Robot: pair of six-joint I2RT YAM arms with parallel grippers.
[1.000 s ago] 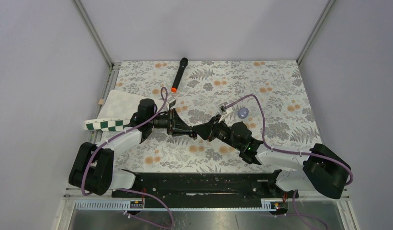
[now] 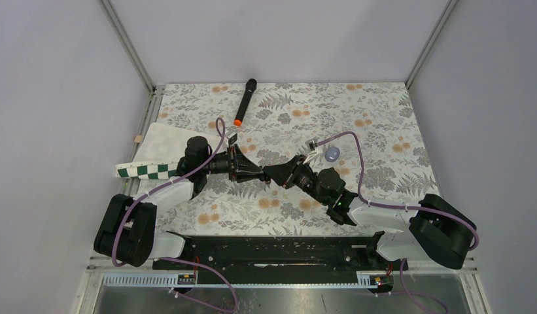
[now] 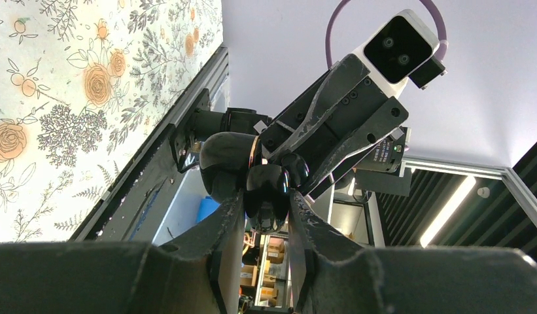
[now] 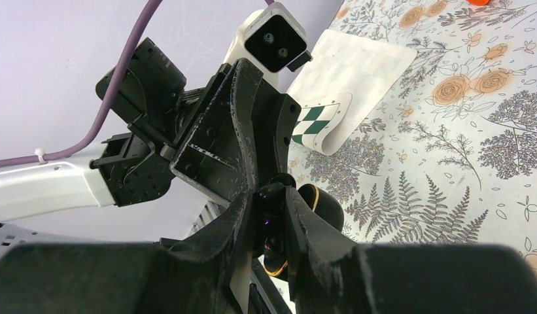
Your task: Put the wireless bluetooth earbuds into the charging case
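Note:
Both grippers meet above the table's centre. In the left wrist view my left gripper is shut on a glossy black earbud [image 3: 265, 186], held against a black charging case with a gold rim [image 3: 220, 167]. My right gripper is shut on a glossy black piece at the case, whose body [image 4: 323, 206] shows behind its fingers in the right wrist view. Whether the earbud sits in its slot cannot be told, as the fingers and case hide it.
A black microphone [image 2: 245, 101] lies at the back. A white mat with a green-checked edge [image 2: 148, 171] is at the left. A small lilac object [image 2: 332, 154] lies right of the grippers. The back right of the table is clear.
Both arms have shifted very slightly since a second ago, the grippers staying together at the centre. Little else differs.

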